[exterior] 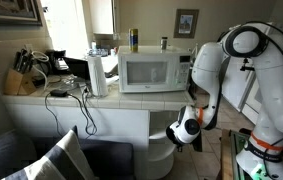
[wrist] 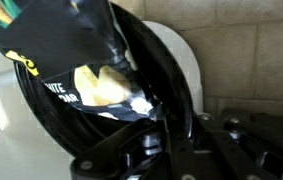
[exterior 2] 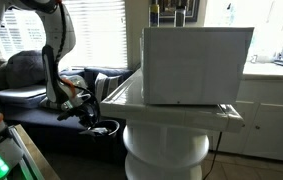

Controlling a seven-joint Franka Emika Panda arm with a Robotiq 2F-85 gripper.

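Observation:
My gripper is shut, low over the floor beside the white shelf unit in exterior view 1. Its dark fingers reach the edge of a round black container (wrist: 49, 108) in the wrist view. What lies between the fingertips is lost in shadow against the black rim. A dark snack bag (wrist: 109, 88) with pale food pictured on it lies across the container's opening, its lower end close to the fingers. Exterior view 2 shows the container (exterior 2: 106, 127) as a dark oval with a lighter edge, just right of the gripper (exterior 2: 87, 121).
The rounded white shelf unit (exterior: 160, 152) stands left of the arm, below the counter with the microwave (exterior: 155, 70). A dark sofa (exterior: 105, 158) is further left. Tiled floor (wrist: 226, 55) is bare beside the container.

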